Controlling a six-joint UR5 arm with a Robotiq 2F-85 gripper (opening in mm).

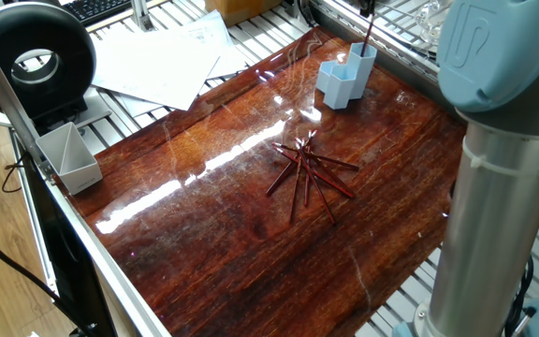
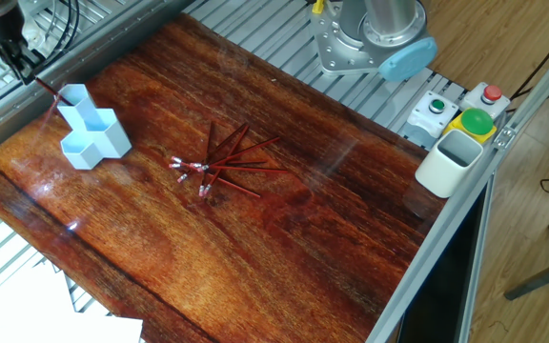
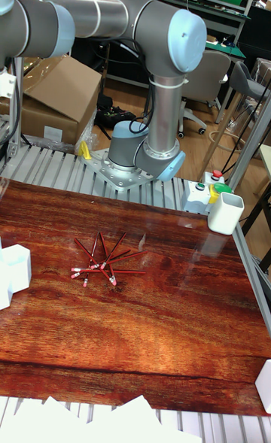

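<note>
Several dark red pencils (image 2: 229,164) lie in a crossed, fanned heap on the wooden table, their pale ends bunched together. Beside them stands a light blue holder of three joined hexagonal cups (image 2: 96,136). A red pencil (image 2: 53,91) slants out of its tallest cup; in exterior view 1 a pencil (image 1: 370,34) rises from that cup past the top edge. My gripper (image 2: 29,74) is at the upper left of exterior view 2, dark and small, its tips close to the slanting pencil's upper end. Whether its fingers grip that pencil is unclear. Exterior views 1 and 3 do not include the gripper.
A white open container (image 2: 449,164) stands at the table's edge near the button boxes (image 2: 475,122). White papers (image 1: 162,65) lie off the table's side. A metal frame rail (image 2: 65,71) runs close behind the holder. Much of the tabletop is bare.
</note>
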